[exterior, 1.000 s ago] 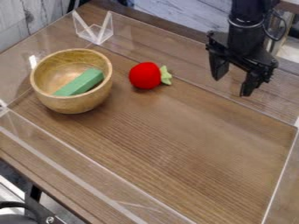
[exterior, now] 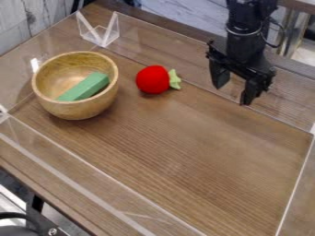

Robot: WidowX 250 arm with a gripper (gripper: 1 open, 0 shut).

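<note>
My black gripper (exterior: 240,76) is at the upper right, pointing down over bare wooden tabletop, its two fingers spread apart with nothing visible between them. To its left lies a red rounded object (exterior: 151,79) with a light green piece at its right side. Further left stands a round wooden bowl (exterior: 61,107) holding a green block (exterior: 84,87).
A small clear wire-like or plastic item (exterior: 96,29) lies at the upper left. The middle and front of the wooden table (exterior: 185,175) are clear. A dark cable shows at the lower left corner, and the table's back edge runs behind the gripper.
My gripper has shifted a little to the left in the view. The red object, the bowl and the green block have not moved.
</note>
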